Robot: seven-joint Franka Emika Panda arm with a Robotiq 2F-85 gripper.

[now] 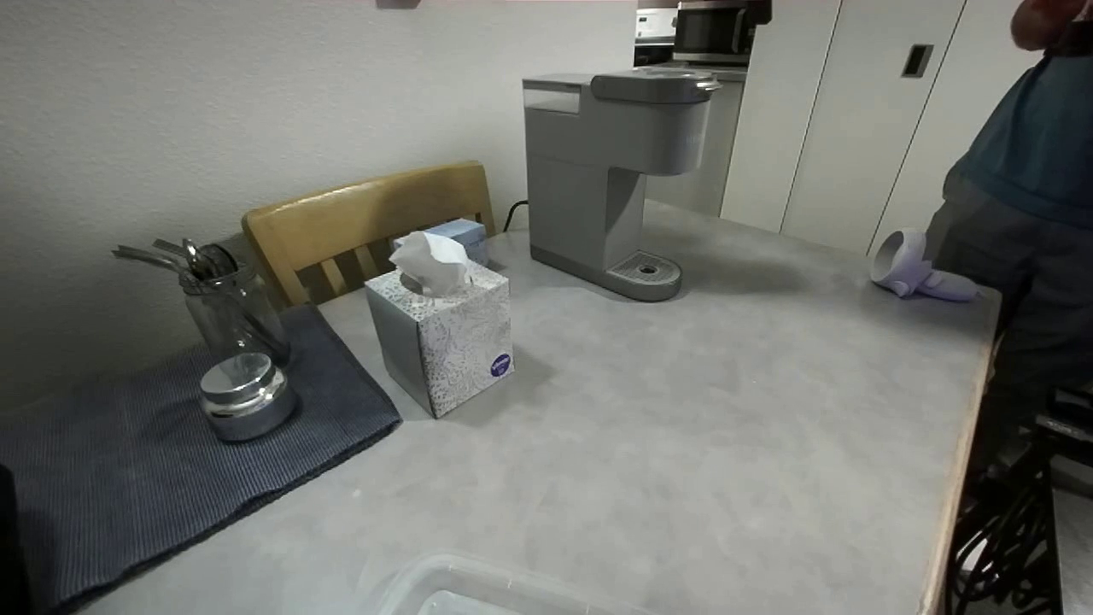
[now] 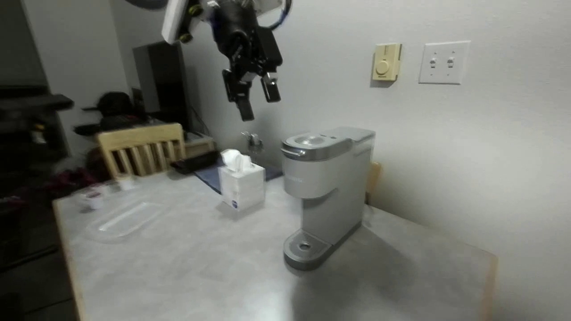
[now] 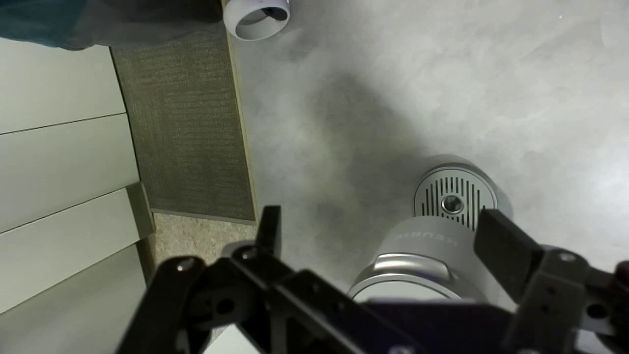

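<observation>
A grey Keurig coffee maker [image 1: 574, 174] stands upright on the table, its lid down. In the second exterior view, my gripper [image 2: 258, 107] hangs in the air above the table, up and to the left of the coffee maker [image 2: 332, 176]. Its fingers are spread apart with nothing between them. Looking down in the wrist view, my open gripper has the coffee maker's silver lid handle [image 3: 413, 265] and drip tray [image 3: 454, 197] below. The first exterior view does not show the gripper.
A tissue box [image 1: 466, 338] sits beside the coffee maker. Utensils in a glass jar [image 1: 236, 307] and a silver-lidded jar [image 1: 246, 398] rest on a blue mat [image 1: 133, 451]. A lavender object [image 1: 917, 272] lies at the table's far corner, near a person [image 1: 1025, 174]. The table's middle is clear.
</observation>
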